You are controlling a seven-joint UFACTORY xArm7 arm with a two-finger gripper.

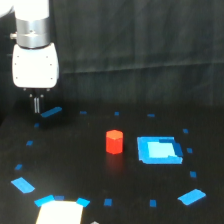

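Note:
My gripper point(37, 104) hangs at the far left, pointing down in front of the dark backdrop. Its fingers are too small and dark to show whether they are apart or together, and no object can be made out at their tips. Near the middle of the black table sits a red block point(114, 142), well to the right of the gripper and nearer the camera. A shallow blue tray point(140, 151) with a white patch point(160, 150) inside lies to the right of the block. Block and tray stand apart.
Several small blue marks dot the table. Longer blue strips lie at the left point(22, 185) and right point(191, 197). A pale object point(60, 213) is cut off by the bottom edge. Between gripper and red block the table is clear of raised objects.

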